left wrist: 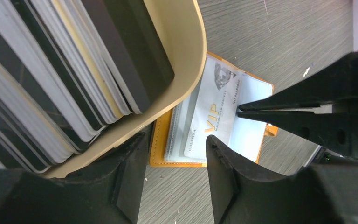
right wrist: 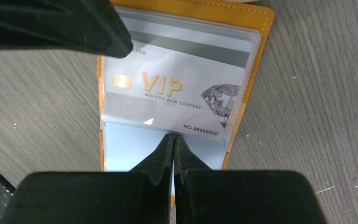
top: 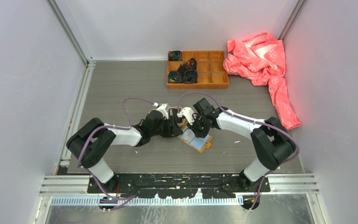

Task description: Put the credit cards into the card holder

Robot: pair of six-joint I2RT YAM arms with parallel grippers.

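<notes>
The card holder (top: 200, 143) lies on the table, orange with a pale inside. A VIP card (left wrist: 212, 121) lies in its clear sleeve section (right wrist: 177, 93). My right gripper is shut, its tips on the holder with the clear sleeve's edge between them. My left gripper is part open beside the holder, its fingers either side of the holder's end and nothing held. A cream tray (left wrist: 186, 60) of stacked cards (left wrist: 51, 74) is beside it, partly hidden by the arms in the top view.
An orange compartment box (top: 212, 67) with dark rolled items stands at the back, and pink cloth (top: 261, 60) lies at the back right. Bare table (top: 112, 88) shows at the left and around the holder.
</notes>
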